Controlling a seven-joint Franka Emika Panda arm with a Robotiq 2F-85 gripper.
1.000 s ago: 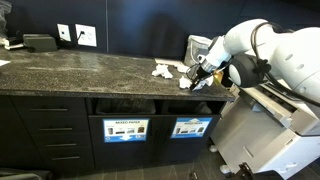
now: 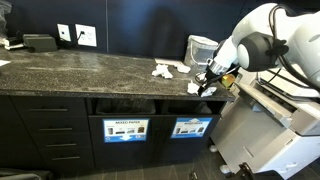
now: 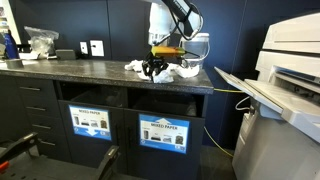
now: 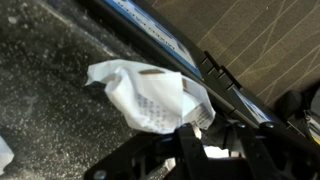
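Note:
A crumpled sheet of white printed paper (image 4: 150, 95) sits at the fingers of my gripper in the wrist view, and the gripper is shut on it. In exterior view 1 the gripper (image 2: 207, 82) is near the front edge of the counter at its right end, with the white paper (image 2: 201, 90) just below it. Exterior view 2 shows the gripper (image 3: 152, 70) low over the counter edge. The fingertips are dark and partly hidden by the paper.
Other crumpled white papers (image 2: 162, 71) lie on the dark speckled counter (image 2: 80, 75). A pale bin (image 2: 203, 48) stands behind the gripper. Below the counter are open compartments with blue-and-white "mixed paper" labels (image 3: 163, 134). The counter's left stretch is mostly clear.
In exterior view 1 the arm has shifted to the right and toward the counter's front edge. The white paper below the gripper has moved slightly along with it.

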